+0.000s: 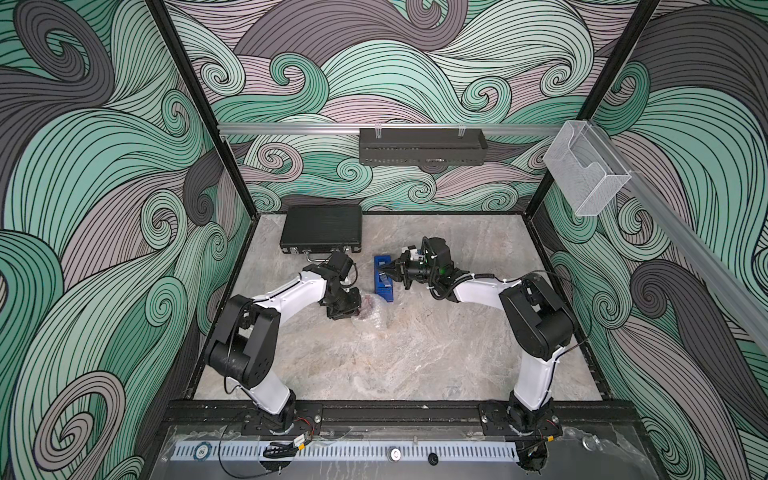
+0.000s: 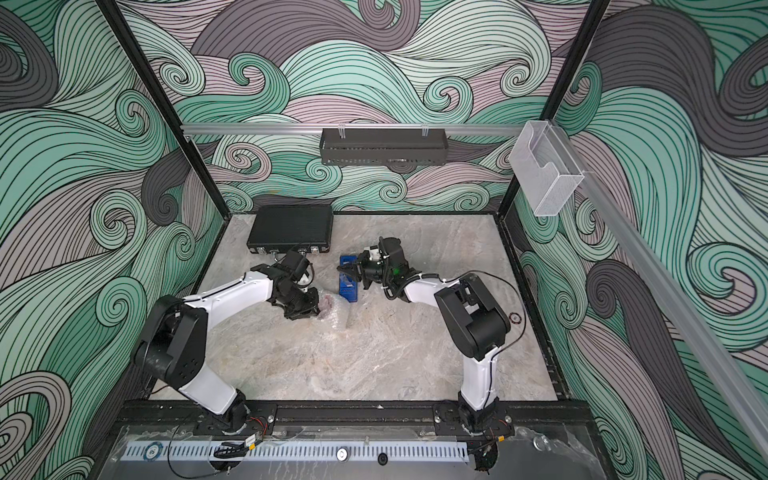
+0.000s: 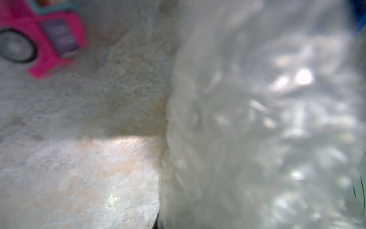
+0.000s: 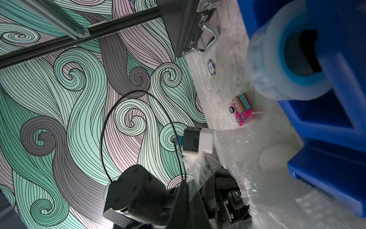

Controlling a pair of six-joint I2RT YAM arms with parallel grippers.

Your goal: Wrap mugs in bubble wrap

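Note:
Clear bubble wrap (image 3: 263,126) fills the right half of the left wrist view, and its bundle (image 1: 372,310) rests on the table. My left gripper (image 1: 357,306) is shut on the wrap at the bundle's left side; any mug inside is hidden. Behind the bundle stands a blue tape dispenser (image 1: 384,289) with a tape roll (image 4: 268,57) in it. My right gripper is shut, its tips over the dispenser in the top views. A clear strip, apparently tape (image 4: 204,171), shows beside its fingertips; whether it is pinched I cannot tell.
The black briefcase (image 1: 321,228) lies at the back left. A pink toy car (image 4: 242,108) and a poker chip (image 4: 211,67) lie on the table between the briefcase and the bundle. Free table extends in front and to the right.

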